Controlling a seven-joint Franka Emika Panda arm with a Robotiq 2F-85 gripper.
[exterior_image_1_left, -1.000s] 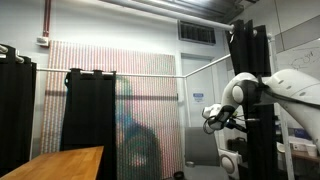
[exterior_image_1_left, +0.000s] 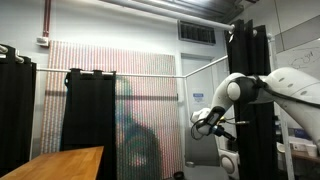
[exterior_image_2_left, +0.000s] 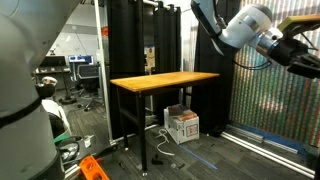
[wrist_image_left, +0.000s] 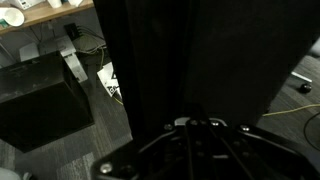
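The white arm (exterior_image_1_left: 262, 88) reaches in from the right in exterior view 1, its far joint bent beside a black curtain. In the wrist view my gripper is a dark shape along the bottom edge. It is shut, and nothing shows between its fingers. A black curtain (wrist_image_left: 225, 60) fills much of that view just beyond it. The bare wooden table (exterior_image_2_left: 165, 79) stands well away from the gripper.
Black curtains (exterior_image_1_left: 90, 112) hang around the work area. A cardboard box (exterior_image_2_left: 181, 124) sits on the floor by the table, with a white cable nearby. In the wrist view a black cabinet (wrist_image_left: 42, 100) stands at left. The tabletop is clear.
In exterior view 1 the far joint of the arm has swung left in the last second.
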